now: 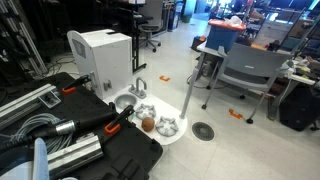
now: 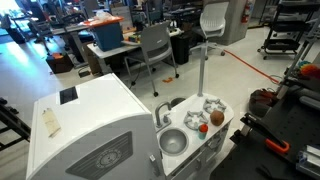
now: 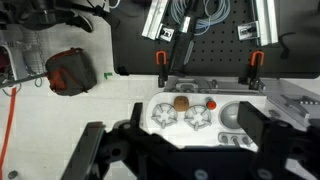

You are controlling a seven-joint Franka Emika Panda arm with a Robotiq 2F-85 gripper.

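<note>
In the wrist view my gripper is open over a white toy kitchen counter (image 3: 150, 104), its dark fingers spread wide and nothing between them. On the counter a round brown object (image 3: 181, 103) sits by the two grey burners (image 3: 164, 115), and a small red object (image 3: 211, 104) lies to its right. Further right is the round sink (image 3: 230, 115). Exterior view 2 has the brown object (image 2: 217, 118) and the red object (image 2: 203, 128) beyond the sink (image 2: 173, 141). The gripper is not clearly distinguishable in either exterior view.
A black table (image 3: 215, 58) borders the counter, carrying coiled cable (image 1: 40, 122) and orange-handled clamps (image 3: 164, 70). A tall white cabinet (image 1: 105, 65) stands at the counter's end. Open floor (image 1: 225, 155) with chairs and a dark bag (image 3: 66, 72) lies around.
</note>
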